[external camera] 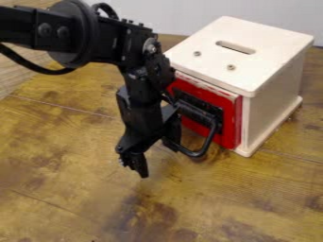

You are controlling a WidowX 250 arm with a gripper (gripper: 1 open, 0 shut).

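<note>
A cream wooden box (259, 59) with a slot in its top stands at the right, its front a red panel (228, 104) with a dark inner door. My black gripper (139, 156) points down in front of the box's left side, low over the floor and open, with nothing seen between its fingers. A black handle loop on the box sticks out from the red front and hides part of it.
The wooden floor (76, 198) is clear to the left and in front. A pale wall runs behind the box.
</note>
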